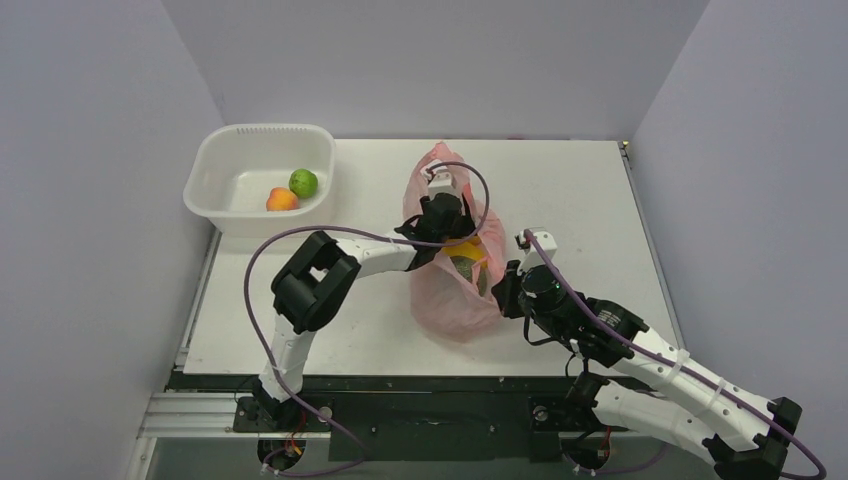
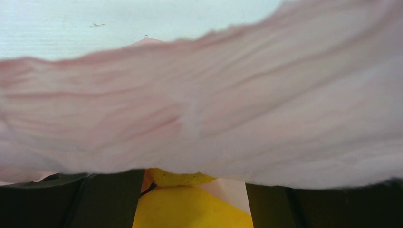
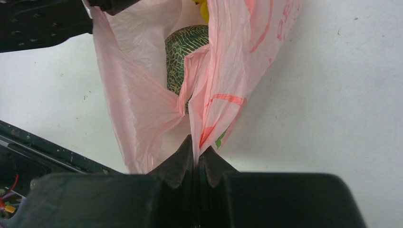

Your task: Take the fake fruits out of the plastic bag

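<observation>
The pink plastic bag (image 1: 450, 305) lies on the table with its mouth spread. Inside it show a yellow fruit (image 1: 462, 251) and a dark green netted fruit (image 3: 183, 52). My left gripper reaches into the bag, its fingers (image 2: 102, 202) apart on either side of the yellow fruit (image 2: 190, 209); a fold of bag film covers much of that view. At the bag's right edge, my right gripper is shut on the gathered film (image 3: 209, 114). A sliver of something green (image 3: 220, 140) shows behind the film.
A white basket (image 1: 215, 170) at the back left holds a green fruit (image 1: 303, 183) and an orange fruit (image 1: 282, 199). The table right of the bag is clear.
</observation>
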